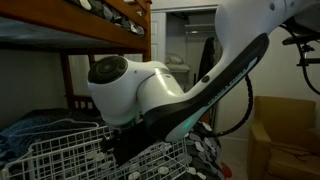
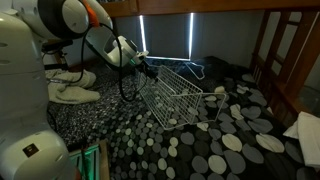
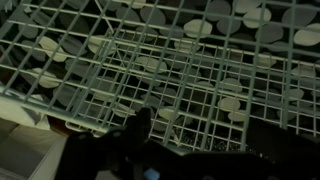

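Note:
A white wire basket (image 2: 187, 103) stands on a bed with a dotted dark cover. Its grid fills most of the wrist view, and the cover shows through the mesh. My gripper is open over the wire, its dark fingers (image 3: 133, 137) wide apart at the bottom of that view. The basket's wire rim shows between them. In exterior view 2 the arm reaches in from the left, with the hand near the basket's far end. A thin pale hanger (image 1: 50, 127) lies beyond the basket; the arm hides part of the basket in exterior view 1.
Wooden bunk-bed posts and an upper rail (image 1: 75, 22) rise over the bed. A tan armchair (image 1: 284, 135) stands at the right. Dotted bedding (image 2: 235, 150) lies open in front of the basket, with a white object (image 2: 305, 133) at the right edge.

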